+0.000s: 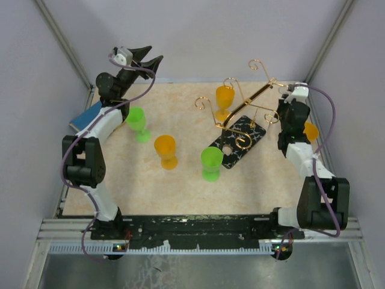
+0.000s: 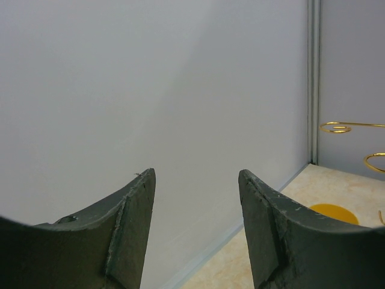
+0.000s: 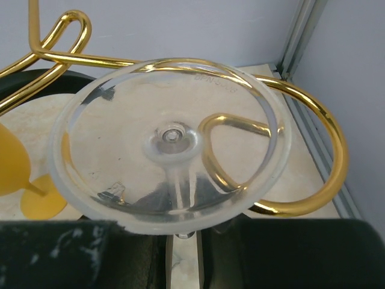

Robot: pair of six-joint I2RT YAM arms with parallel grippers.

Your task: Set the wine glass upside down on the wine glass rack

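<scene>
The gold wine glass rack [image 1: 252, 102] stands at the right of the table on a black marbled base [image 1: 246, 147]. My right gripper is shut on a clear wine glass, whose round foot [image 3: 120, 162] faces up in the right wrist view, above a gold rack loop [image 3: 337, 144]. The rest of this glass is hidden; whether the rack bears it I cannot tell. My left gripper is raised at the back left, open, with nothing between its fingers.
Orange glasses [image 1: 165, 147] [image 1: 224, 96] and green glasses [image 1: 136, 120] [image 1: 212, 159] stand on the table; another orange glass [image 1: 311, 133] is behind the right arm. A blue flat item [image 1: 84, 120] lies at the left.
</scene>
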